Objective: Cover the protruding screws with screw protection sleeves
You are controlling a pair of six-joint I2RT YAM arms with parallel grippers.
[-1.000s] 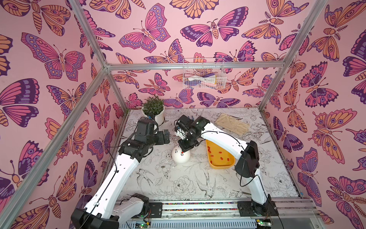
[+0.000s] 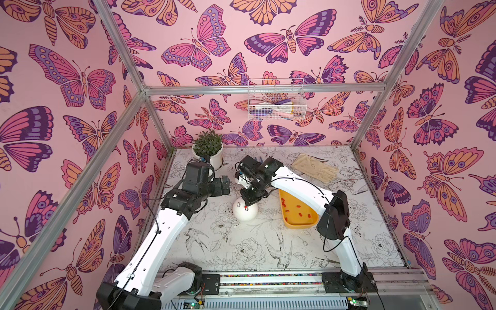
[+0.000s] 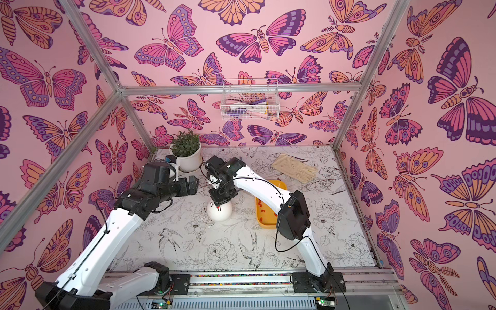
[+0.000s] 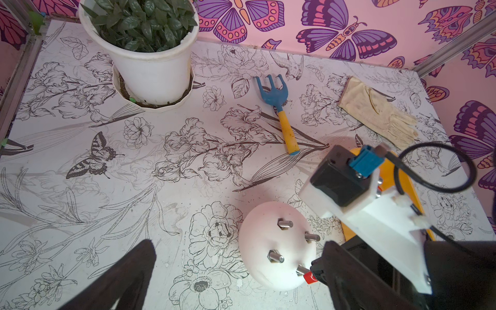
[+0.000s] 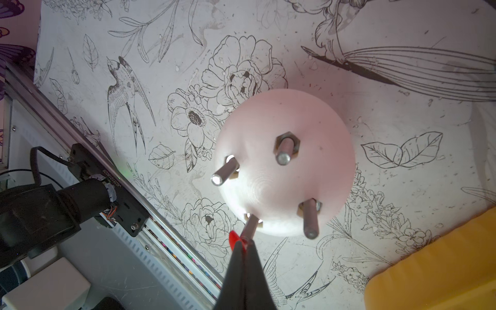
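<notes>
A white dome (image 4: 268, 235) stands on the table, with several bare metal screws sticking out. My right gripper is shut at the end of the screw (image 5: 250, 227) nearest to it. A red sleeve (image 4: 310, 278) shows at its fingertips, in line with that screw's tip; whether the sleeve sits over the tip or only touches it, I cannot tell. From the right wrist, most of the sleeve is hidden by the fingers (image 5: 237, 284). My left gripper stands open to the left of the dome, nothing between its fingers. More red sleeves (image 2: 299, 214) lie in the orange tray.
Right of the dome is the orange tray (image 2: 298, 225), partly under the right arm. A potted plant (image 4: 149, 72), a blue-and-yellow hand fork (image 4: 284, 121) and a beige glove (image 4: 377, 111) lie farther back. The table's front (image 2: 232, 253) is clear.
The right gripper has shifted very slightly at the dome, staying by the same screw with the red sleeve. My left arm has not moved.
</notes>
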